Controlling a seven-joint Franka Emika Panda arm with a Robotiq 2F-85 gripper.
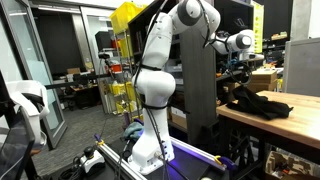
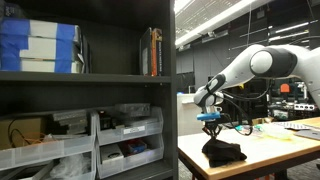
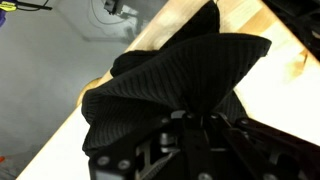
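A black ribbed cloth (image 1: 260,103) lies bunched on the wooden table, partly raised into a fold on its left side. In exterior view 2 the same cloth (image 2: 224,153) sits near the table's edge, directly beneath my gripper (image 2: 212,132). Close up, the cloth (image 3: 165,80) spreads in front of my gripper and covers much of the wrist view. My gripper appears shut on a fold of it; dark fingers against dark fabric hide the exact contact.
The wooden table (image 1: 285,122) has bare room to the right of the cloth. Cardboard boxes (image 1: 262,80) stand behind it. A tall dark shelf (image 2: 130,88) with bins rises left of the table in exterior view 2.
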